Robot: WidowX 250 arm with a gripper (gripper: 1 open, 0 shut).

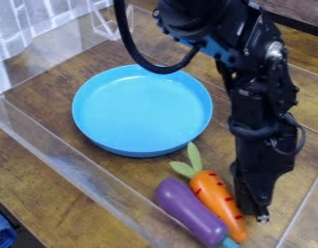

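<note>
A black robot gripper [256,205] reaches down on the right side, its tips low beside an orange toy carrot [216,199] with green leaves. It looks shut, with nothing clearly between its fingers; whether the tips touch the carrot is hard to tell. A purple toy eggplant [186,210] lies along the carrot's lower left.
A blue plate [140,110] rests on the wooden surface at upper left. A clear plastic wall runs diagonally along the left and bottom. Bare wood [74,50] shows around the plate. A blue object [0,231] is at the bottom-left edge.
</note>
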